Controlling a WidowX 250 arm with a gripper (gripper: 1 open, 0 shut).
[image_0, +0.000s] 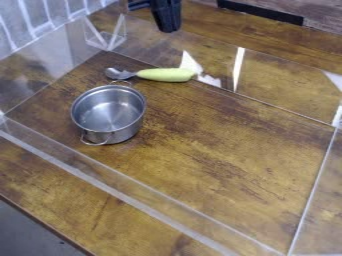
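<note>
A small steel pot with wire handles stands on the wooden surface at left of centre. Behind it lies a spoon with a metal head beside a pale green, elongated object, perhaps its handle or a vegetable. My gripper is high at the top edge, above and behind these things and mostly out of frame; whether it is open or shut is unclear.
Clear acrylic walls border the wooden work area, whose middle and right are bare. A grey brick-patterned surface with white lines is at the top left.
</note>
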